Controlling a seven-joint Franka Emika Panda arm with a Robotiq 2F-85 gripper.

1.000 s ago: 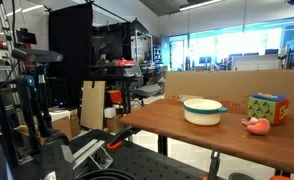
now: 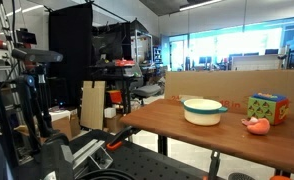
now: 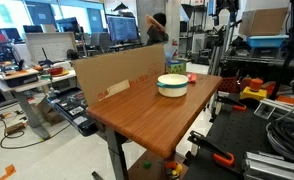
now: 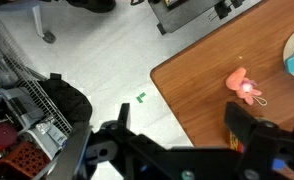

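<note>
With its fingers spread wide, my gripper stands open above the table's edge in the wrist view, and nothing shows between them. A pink toy (image 4: 244, 84) with a pale loop lies on the wood beyond the right finger; it is also the pink toy (image 2: 256, 126) in exterior view 1. The white bowl (image 2: 202, 113) with a teal rim sits left of it, its inside not visible. Behind the toy stands a colourful box (image 2: 268, 107). In the wrist view my right finger partly covers this box.
The wooden table (image 3: 152, 125) has wide bare room on the near side of the bowl in exterior view 2. A cardboard panel (image 3: 132, 75) stands along one side. Past the table edge is the pale floor (image 4: 97, 80).
A dark part of the arm at the upper right of exterior view 1 appears higher. The bowl, pink toy and box have not moved.
</note>
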